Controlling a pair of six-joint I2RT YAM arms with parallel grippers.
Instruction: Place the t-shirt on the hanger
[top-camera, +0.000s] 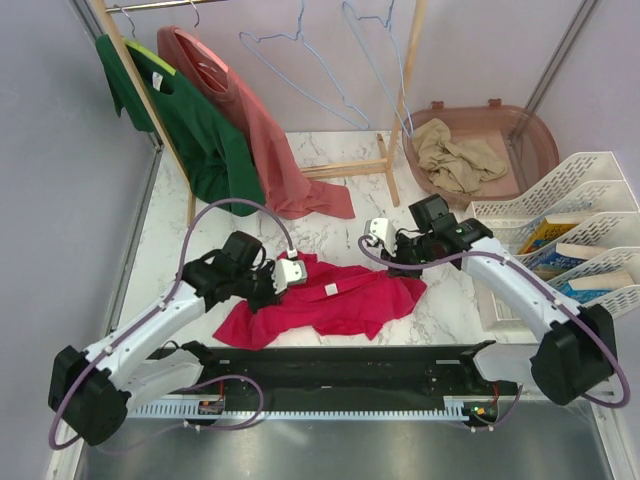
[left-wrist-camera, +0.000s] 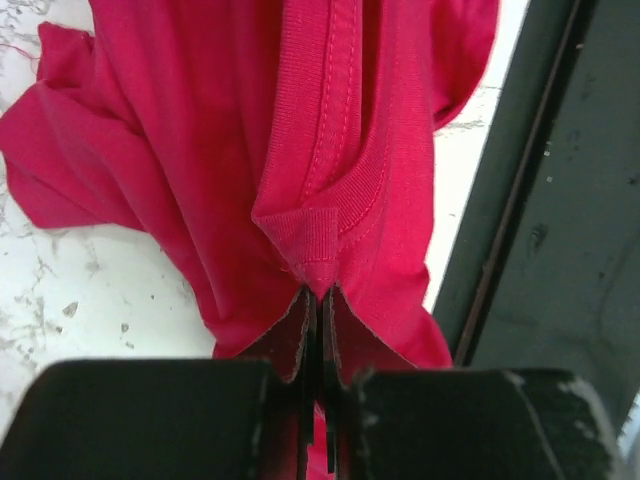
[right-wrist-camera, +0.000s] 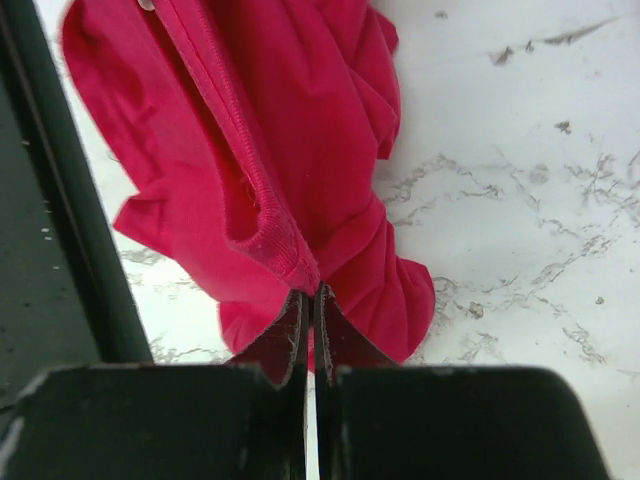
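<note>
The red T-shirt (top-camera: 330, 310) lies crumpled along the front of the white marble table, its white tag showing. My left gripper (top-camera: 275, 295) is low over its left part, shut on a seam edge of the shirt (left-wrist-camera: 315, 240). My right gripper (top-camera: 405, 270) is at its right part, with fingertips shut at a folded hem (right-wrist-camera: 285, 250) of the red cloth. Two blue wire hangers (top-camera: 310, 70) hang empty from the rack at the back.
A green shirt (top-camera: 200, 150) and a pink shirt (top-camera: 290, 190) hang at back left. A pink bin (top-camera: 515, 140) with beige cloth stands back right; white trays (top-camera: 600, 205) line the right side. Bare marble shows between rack and red shirt.
</note>
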